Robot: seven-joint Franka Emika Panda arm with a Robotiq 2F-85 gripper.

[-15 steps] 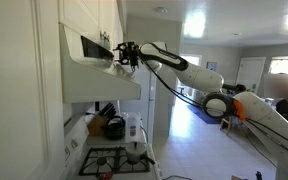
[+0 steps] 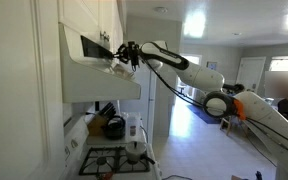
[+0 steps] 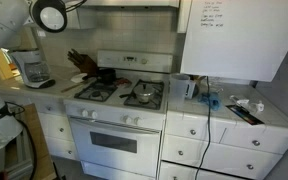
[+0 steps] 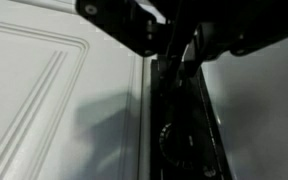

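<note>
My gripper (image 2: 121, 55) is up high at the front of the white hood (image 2: 102, 87), close to a black panel (image 2: 94, 48) set into it. From the wrist, the gripper looks dark against a black strip with a round dial (image 4: 172, 142) below the fingertips. A white panelled door (image 4: 44, 90) fills the left of that view. The dark fingers blend into the strip, so their gap and anything between them are hard to make out. Contact with the panel cannot be judged.
Below the hood stands a stove (image 3: 124, 100) with a metal pot (image 3: 145, 93) on it. A knife block (image 3: 84, 62) is at the back left of the counter. Open floor (image 2: 199, 150) lies to the right in exterior view 1.
Over the last second the gripper has shifted slightly at the hood front, staying close to the black panel. The pot and stove look unmoved.
</note>
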